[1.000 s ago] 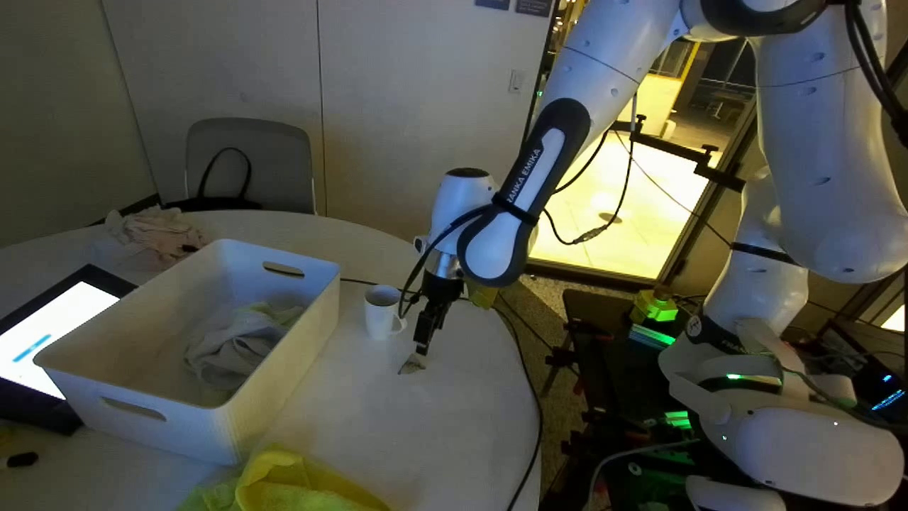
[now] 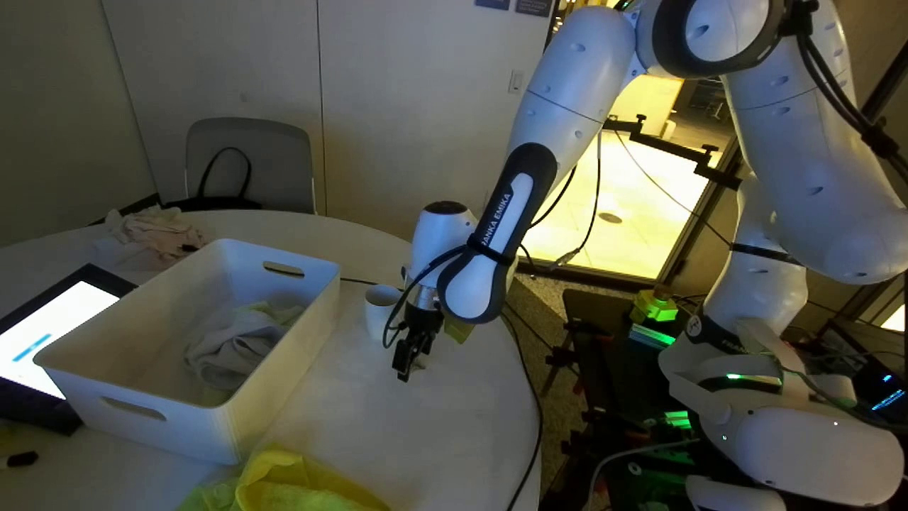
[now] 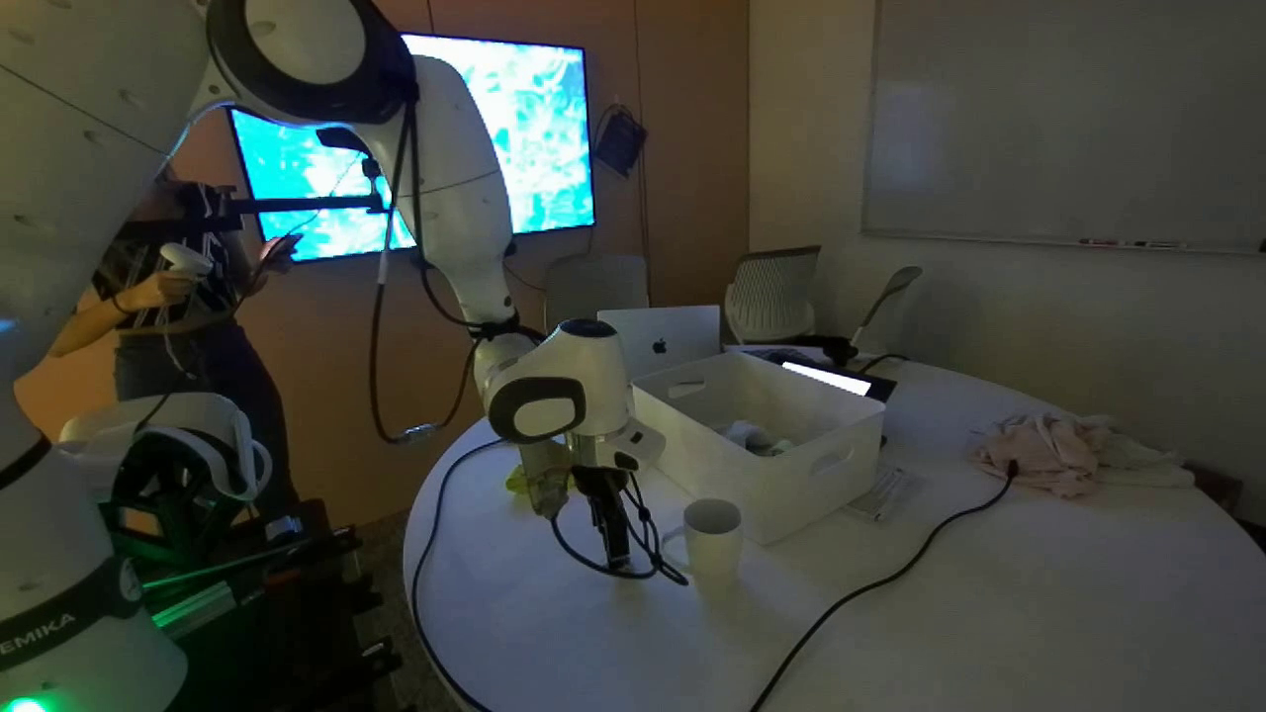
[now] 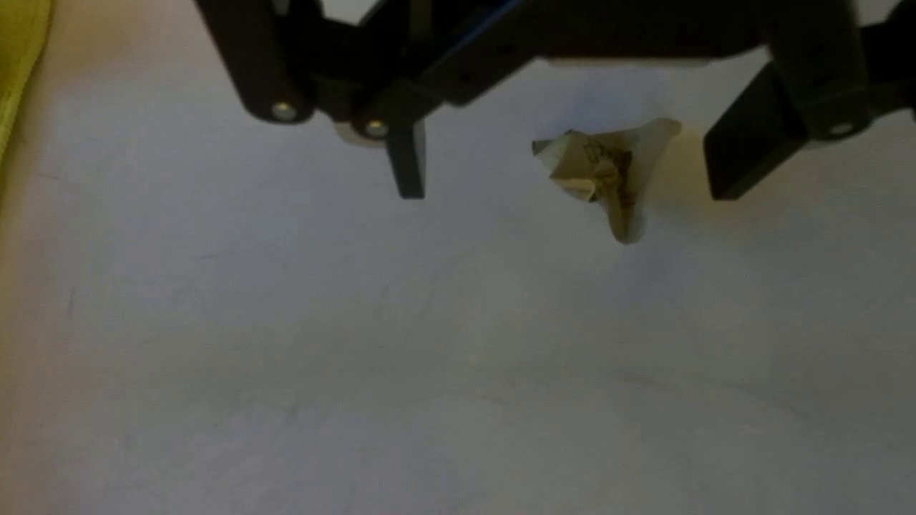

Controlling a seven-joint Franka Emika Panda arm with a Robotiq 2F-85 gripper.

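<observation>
A small crumpled piece of paper or wrapper, pale with brown marks, lies on the white table in the wrist view. My gripper is open above it. The wrapper shows between the two fingers, closer to the right one, and neither touches it in that view. In exterior view 1 my gripper points down low over the table and mostly hides the wrapper. A white mug stands upright close beside my gripper in exterior view 2.
A white bin with grey cloth inside stands beyond the mug. Yellow cloth lies at the table's near edge, pinkish cloth on its far side. A black cable crosses the table. Bare tabletop surrounds the wrapper.
My arm has come down and shifted left in exterior view 1. The wrapper, seen just below the fingertips before, is now mostly behind the gripper. The mug and bin have stayed put.
</observation>
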